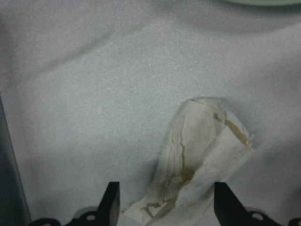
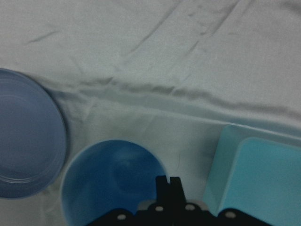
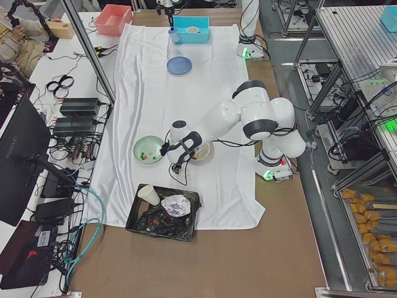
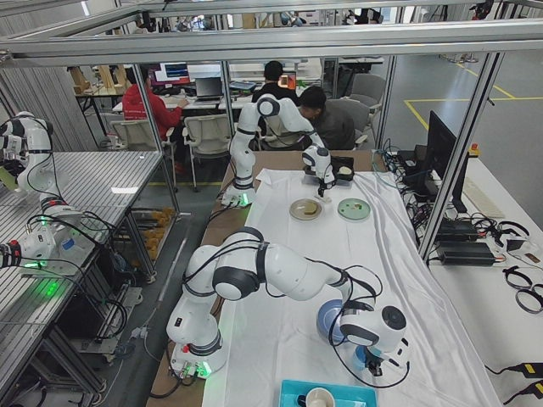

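A crumpled off-white wrapper (image 1: 197, 155) with brownish smears lies on the white cloth, my left gripper hanging over it with open fingers. In the camera left view that gripper (image 3: 176, 166) is between the green plate (image 3: 149, 149) and the tan plate (image 3: 203, 155). My right gripper is shut on the rim of the blue cup (image 2: 108, 179), beside the teal bin (image 2: 254, 179) and blue plate (image 2: 26, 132); the cup's wall is between its fingertips.
A black lined bin (image 3: 161, 226) with a paper cup and foil sits toward the near edge. The cloth between the two arms is mostly clear.
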